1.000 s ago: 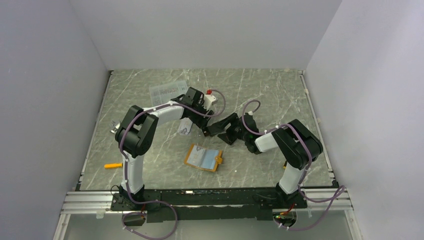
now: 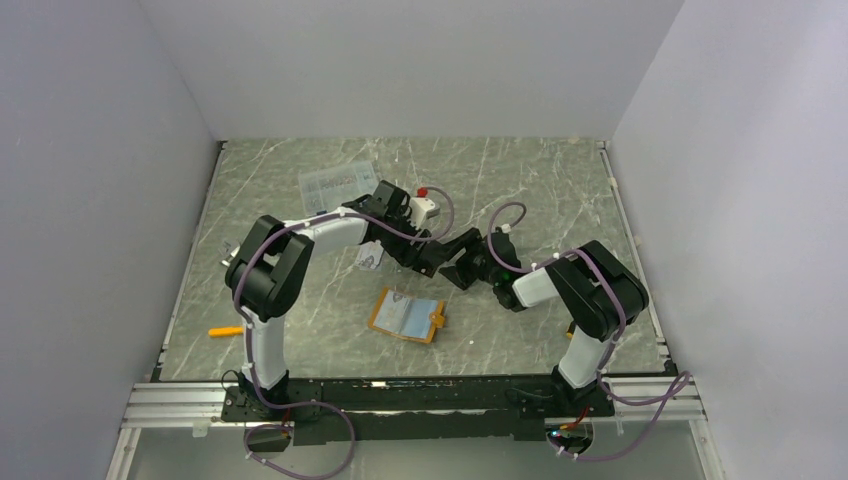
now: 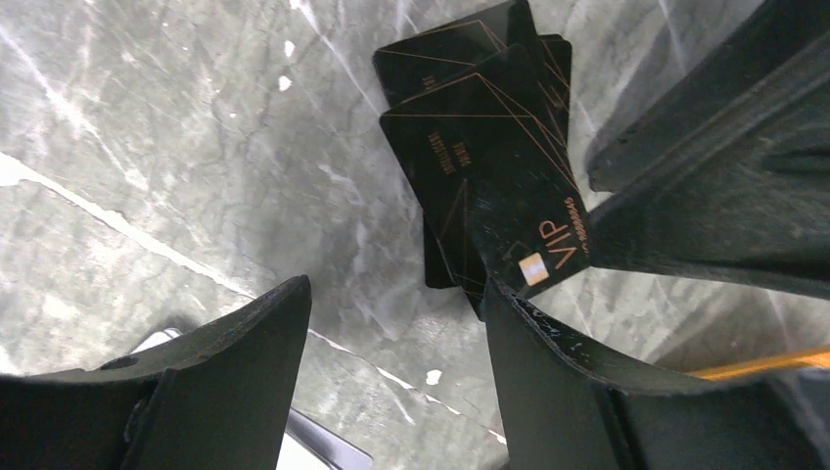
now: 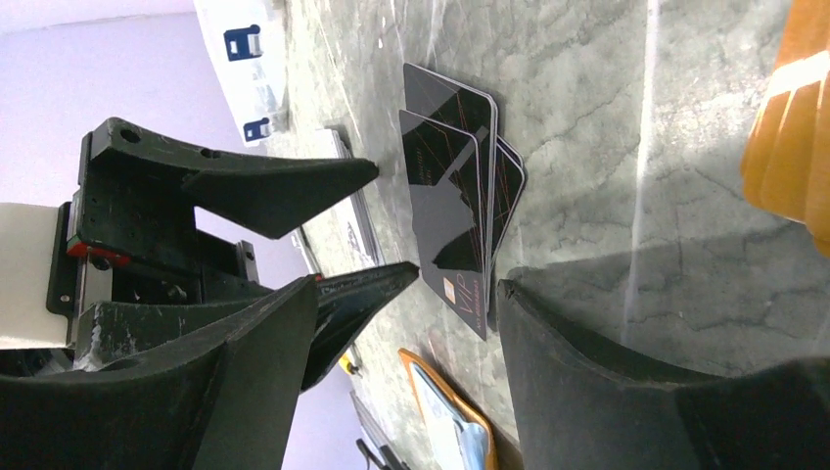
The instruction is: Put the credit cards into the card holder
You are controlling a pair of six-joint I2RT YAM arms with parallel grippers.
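Observation:
A fanned stack of black cards point(image 3: 484, 162) lies on the table between my two grippers, the top one marked VIP with a gold chip. In the left wrist view, my left gripper is part open, and one fingertip point(image 3: 499, 299) sits by the stack's lower corner. From the other side my right gripper is also part open, with the cards point(image 4: 452, 196) showing beyond its gap. Its right fingertip point(image 4: 509, 294) is close to their edge; contact is unclear. The orange-edged card holder point(image 2: 405, 316) lies open, nearer the robot.
Left of the cards lies a whitish flat item point(image 2: 370, 255), partly under the left arm. A clear case point(image 2: 338, 187) stands behind it. An orange handle point(image 2: 226, 331) is at the far left. The table's back right is clear.
My left gripper has shifted slightly right and toward the robot. The top card has swung a little the same way. The right gripper has moved slightly right; the holder has stayed put.

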